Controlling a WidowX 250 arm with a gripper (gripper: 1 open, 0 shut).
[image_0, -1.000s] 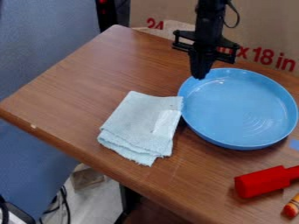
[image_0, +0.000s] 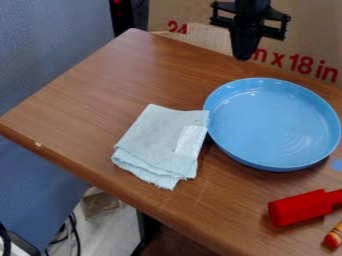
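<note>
A black gripper (image_0: 245, 48) hangs at the top right, above and behind the blue plate (image_0: 274, 122); whether its fingers are open or shut cannot be told at this size. The plate lies flat on the wooden table (image_0: 100, 80). A folded pale cloth (image_0: 160, 145) lies left of the plate, close by its edge.
A red object (image_0: 305, 207) lies at the lower right, with a small orange-and-red item (image_0: 334, 236) below it. A cardboard sheet (image_0: 310, 40) stands behind the table. The table's far left part is bare.
The gripper has risen away from above the plate's back rim and moved slightly right. The plate, cloth and red object have not moved.
</note>
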